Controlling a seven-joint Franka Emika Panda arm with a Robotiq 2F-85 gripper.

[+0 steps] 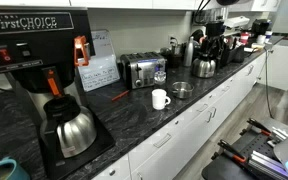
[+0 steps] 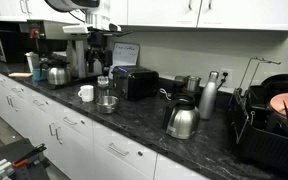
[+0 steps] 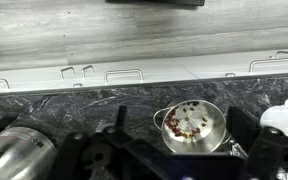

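Note:
Seen from above in the wrist view, a round metal pot with small handles holds small red and brown pieces. My gripper is open above the counter, its dark fingers apart on either side of the pot's outline, and nothing shows between them. A white mug lies at the right edge of that view. On the left is part of a shiny kettle. In exterior view 2 the arm reaches over the counter behind the mug and pot; the fingertips are too small to make out there.
A coffee maker with a steel carafe fills the left of exterior view 1. The toaster stands against the wall behind the mug. A steel kettle and a black dish rack are on the right in exterior view 2. Bare counter lies between pot and kettle.

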